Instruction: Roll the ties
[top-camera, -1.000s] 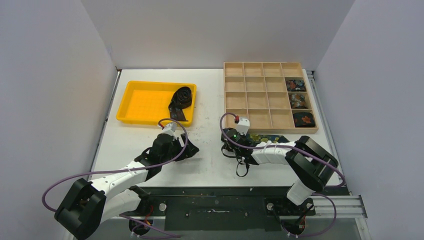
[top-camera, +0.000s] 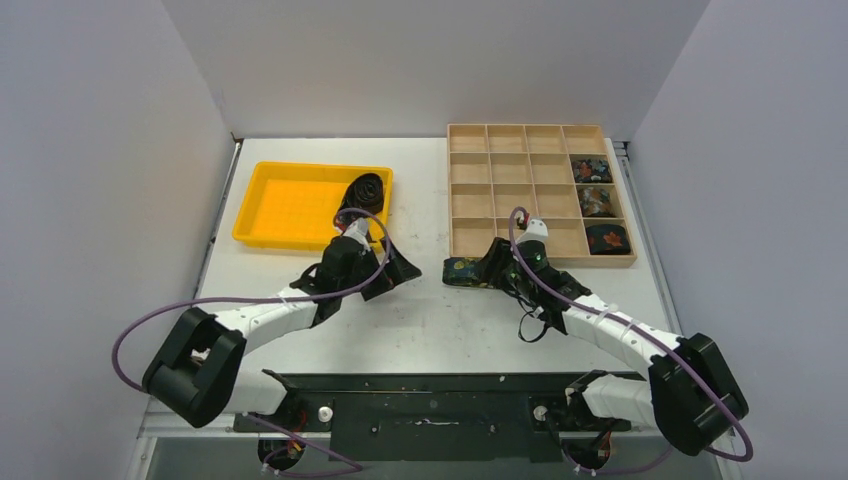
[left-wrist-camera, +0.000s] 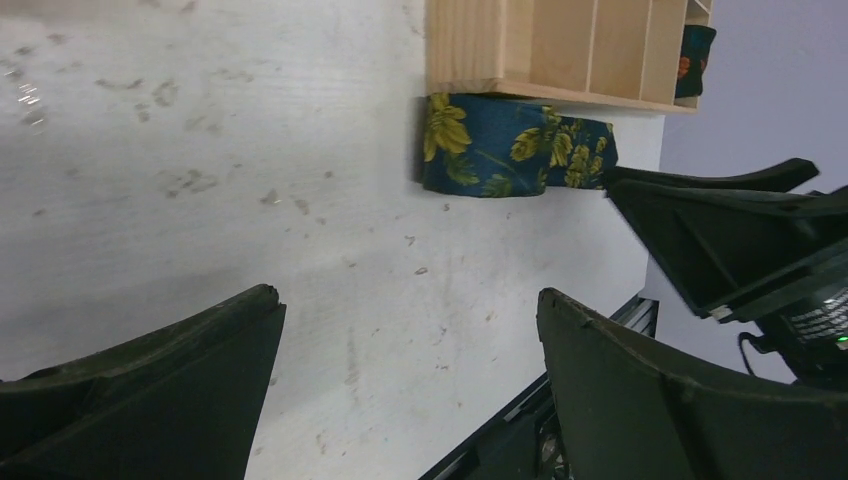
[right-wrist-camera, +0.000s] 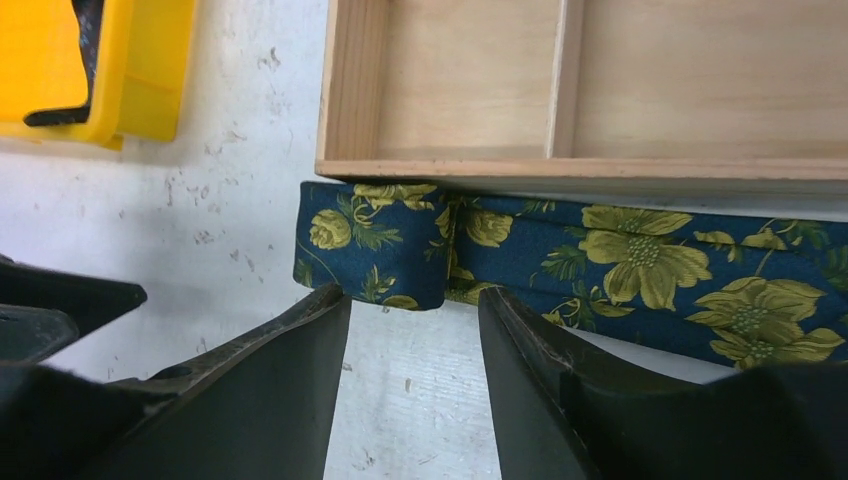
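Observation:
A navy floral tie lies along the wooden organizer's front edge, its left end doubled over into a short flat bundle, also seen as floral fabric (left-wrist-camera: 485, 145) in the left wrist view. My right gripper is open over the tie, nothing between its fingers. My left gripper stands open and empty left of the tie, above bare table. A coiled black tie (top-camera: 366, 190) lies in the yellow tray.
The wooden organizer (top-camera: 510, 200) holds several rolled ties in its right column. The yellow tray (top-camera: 280, 210) is at back left. The front middle of the table is clear.
My right gripper has moved right along the tie and risen, uncovering the folded left end. My left gripper has moved right and toward the back.

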